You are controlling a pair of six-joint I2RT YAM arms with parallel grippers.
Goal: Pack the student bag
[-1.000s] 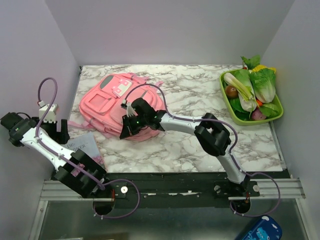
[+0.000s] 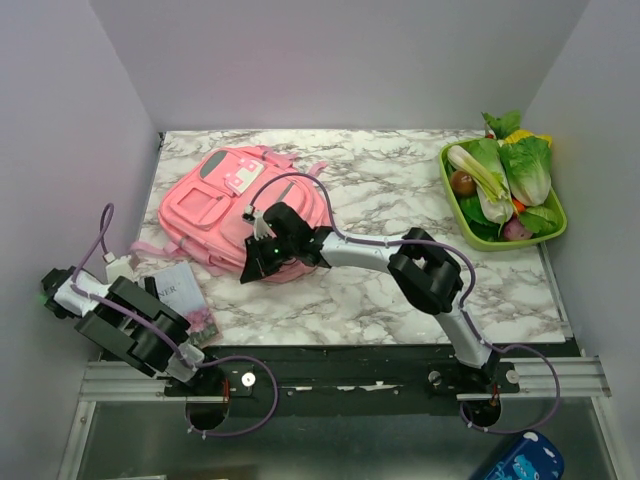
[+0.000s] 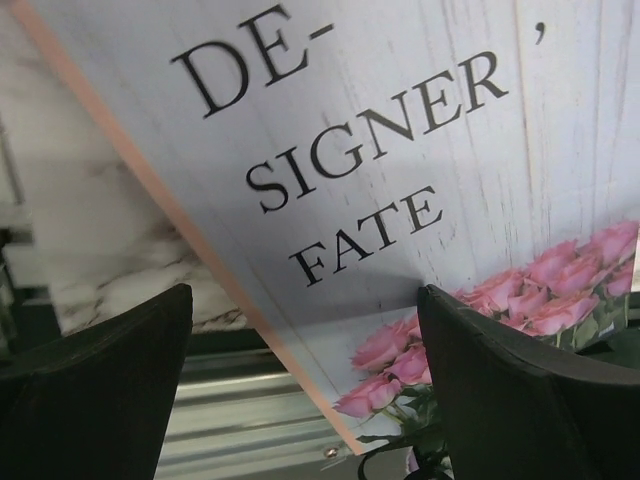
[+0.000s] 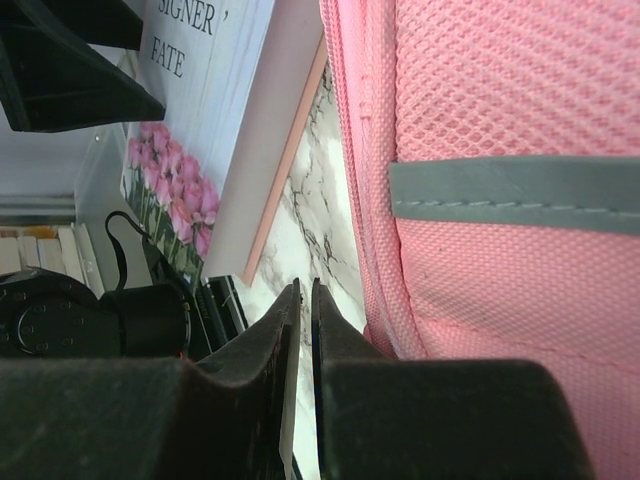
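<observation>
The pink school bag (image 2: 205,205) lies on the marble table, toward the back left. Its mesh side and grey strip fill the right of the right wrist view. A book (image 3: 380,220) titled "DE-SIGNER FATE", with pink roses on its cover, lies left of the bag. Over this book my left gripper is spread wide, gripping nothing; whether its fingers touch the cover cannot be told. At the bag's front edge, my right gripper points down with only a narrow gap between its fingertips. That gap shows nothing in it.
A green basket (image 2: 553,228) of vegetables stands at the back right. Bare marble (image 2: 390,180) spreads across the table's middle. Grey walls close in the left, back and right. Below the front edge, a blue item (image 2: 525,458) shows at the lower right.
My left gripper has come forward and to the right, from beside the book to over it, and its arm has swung round. The right arm and the bag have barely moved.
</observation>
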